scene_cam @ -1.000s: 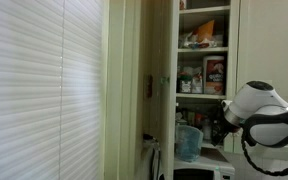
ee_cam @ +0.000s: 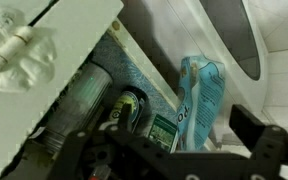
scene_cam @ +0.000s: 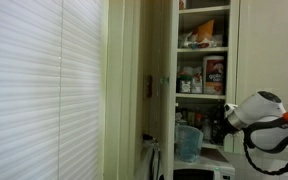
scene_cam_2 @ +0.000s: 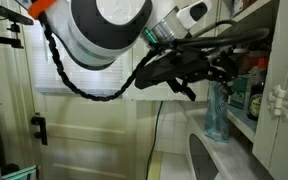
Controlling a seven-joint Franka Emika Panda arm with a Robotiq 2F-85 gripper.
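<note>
In the wrist view my gripper stands open, its dark fingers wide apart at the lower edge and nothing held between them. Beyond them is a light blue package [ee_cam: 202, 100] with print on it, standing at the shelf's edge. The same blue item [scene_cam_2: 217, 115] shows below the gripper [scene_cam_2: 212, 75] in exterior view 2. From the other side, the blue item [scene_cam: 189, 143] is left of the gripper [scene_cam: 224, 130], which is dark and hard to make out against the cupboard.
A dark-capped bottle [ee_cam: 129, 105], a clear jar [ee_cam: 81, 100] and a green-labelled container [ee_cam: 163, 132] crowd the shelf beside the package. The cupboard door [ee_cam: 69, 50] carries a white knob-like fitting [ee_cam: 19, 50]. Higher shelves [scene_cam: 202, 50] hold packets and tubs.
The arm has come down slightly at the cupboard's right side. The blue item and the shelf contents look unmoved.
</note>
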